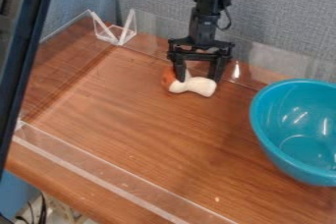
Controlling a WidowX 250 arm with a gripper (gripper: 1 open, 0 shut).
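The black gripper (197,69) hangs at the back middle of the wooden table, its fingers open and pointing down at a small object with a white, bone-shaped part (195,85) and an orange-red part (170,76). The object lies on the table at and just in front of the fingers; whether they touch it is unclear.
A large teal bowl (289,151) stands at the right edge. A clear wall with a white angular bracket (116,33) runs along the back. A dark frame (16,31) fills the left edge. The table's middle and front (144,159) are clear.
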